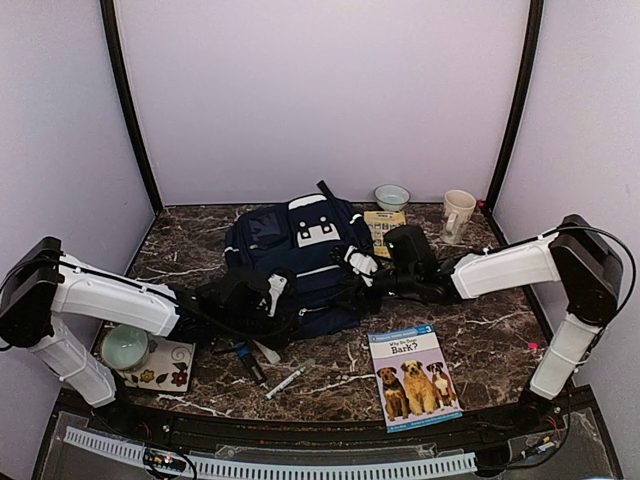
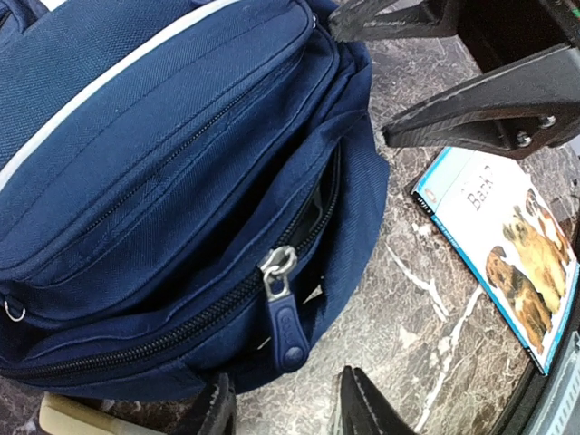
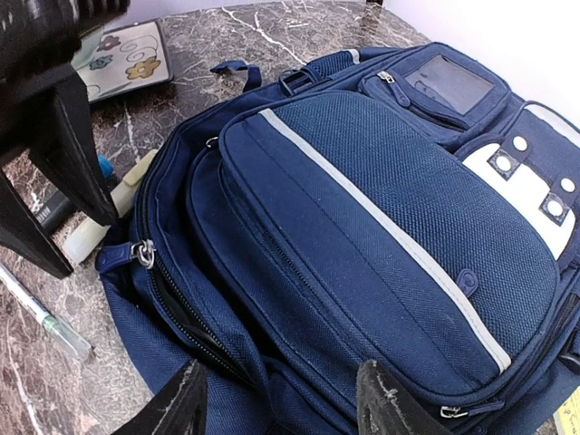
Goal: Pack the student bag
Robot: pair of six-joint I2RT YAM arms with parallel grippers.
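Observation:
The navy backpack (image 1: 310,245) lies on the marbled table, its front pocket's zipper partly open. A zipper pull (image 2: 288,331) hangs from that pocket's edge, just beyond the fingertips of my left gripper. Seen from the right wrist, the left fingers (image 3: 82,154) stand apart near the pull, nothing between them. My right gripper is over the bag's front-right side, its fingers parted and empty; the left wrist view also shows its fingers (image 2: 480,104) spread. A book with dogs (image 1: 415,378) lies flat at front right.
A dark marker (image 1: 250,364), a pale object (image 1: 267,352) and a clear pen (image 1: 287,381) lie front left. A bowl (image 1: 125,347) sits on a floral board (image 1: 165,376). Behind are a mug (image 1: 457,217), another bowl (image 1: 392,197) and a yellow booklet (image 1: 384,228).

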